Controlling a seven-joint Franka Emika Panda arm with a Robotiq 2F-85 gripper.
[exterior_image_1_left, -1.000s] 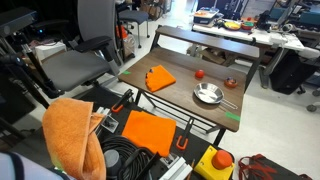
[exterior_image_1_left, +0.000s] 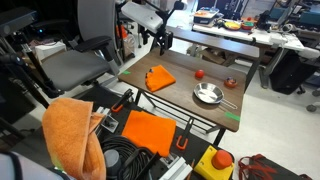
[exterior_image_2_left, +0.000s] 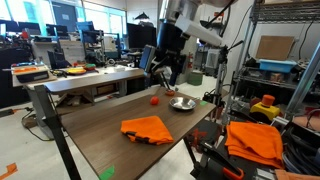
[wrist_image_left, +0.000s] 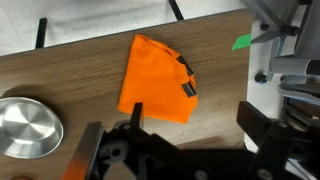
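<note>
An orange cloth (wrist_image_left: 158, 80) lies flat on the wooden table (exterior_image_2_left: 92, 132), with small dark patches along one edge. In exterior view 2 the same cloth (exterior_image_2_left: 146, 130) is near the table's front. My gripper (exterior_image_2_left: 165, 78) hangs in the air above the table, apart from the cloth and pan. From the wrist camera its dark fingers fill the lower middle and overlap the cloth's near edge in the picture; their spacing is unclear. A shiny metal pan (exterior_image_1_left: 209, 93) sits on the table, and a small red round object (exterior_image_1_left: 199, 74) lies behind it.
Another small reddish object (exterior_image_1_left: 231, 83) stands near the pan. An office chair (exterior_image_1_left: 75, 62) is beside the table's left end. Off the front edge lie a second orange cloth (exterior_image_1_left: 149, 131) and a yellow case (exterior_image_1_left: 214, 164). Bare tabletop surrounds the cloth.
The white arm and gripper have come into exterior view 1 from its top edge, lowering over the table's far left side. The cloth, pan and red object have stayed put.
</note>
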